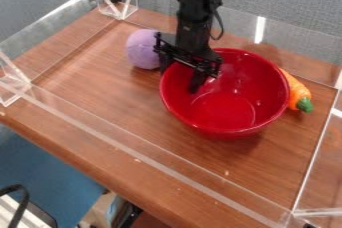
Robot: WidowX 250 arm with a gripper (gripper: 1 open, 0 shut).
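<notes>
A large red bowl [230,107] sits on the wooden table toward the right. My black gripper [193,64] hangs at the bowl's back-left rim, its fingertips down at or just inside the rim; whether it is open or shut is hidden. A purple ball-like object [142,48] lies just left of the gripper. An orange carrot with a green top [293,88] lies at the bowl's right side, partly behind it.
Clear plastic walls border the table [94,142], whose left and front parts are bare. A grey wall stands behind.
</notes>
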